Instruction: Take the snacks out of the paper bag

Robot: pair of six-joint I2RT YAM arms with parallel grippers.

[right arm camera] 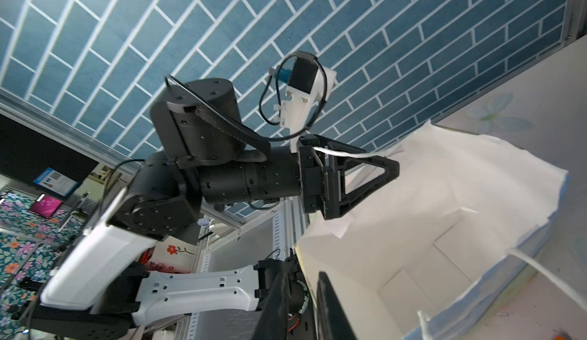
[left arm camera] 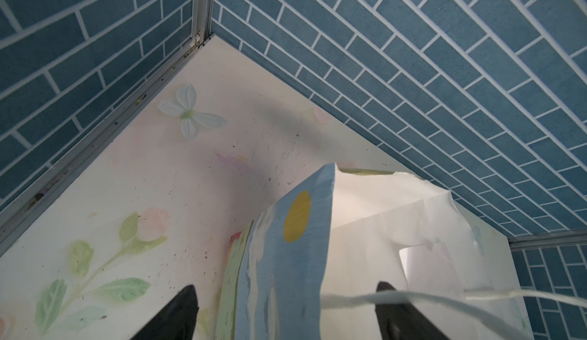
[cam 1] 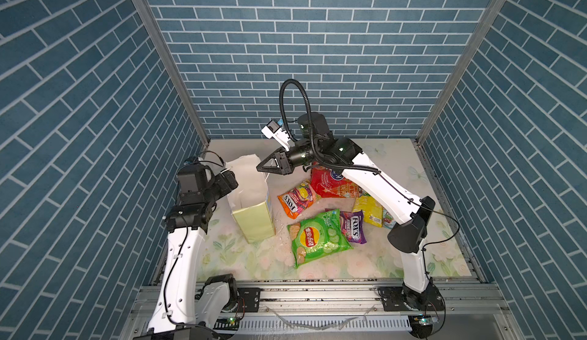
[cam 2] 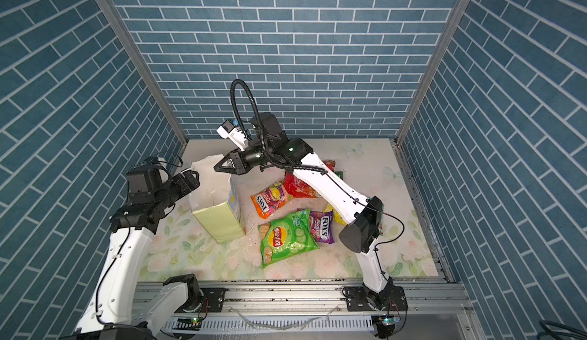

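Observation:
The paper bag [cam 1: 254, 222] stands upright on the left of the table, its mouth open. In the right wrist view its white inside [right arm camera: 422, 279] shows bottom folds and no snack in the visible part. My left gripper is open at the bag's left rim, with the bag's blue edge in view between its fingers. Over the right rim hangs my right gripper, its fingers parted by a narrow gap; whether it touches the bag cannot be told. On the table lie a green Lay's bag [cam 1: 318, 237], an orange Fox's bag [cam 1: 297, 200] and a purple Fox's bag [cam 1: 354, 227].
A red packet [cam 1: 330, 184] and a yellow packet [cam 1: 368, 210] lie further right, partly under the right arm. White cord handles [right arm camera: 544, 275] hang loose at the bag's mouth. The table's front right [cam 1: 422, 260] is free.

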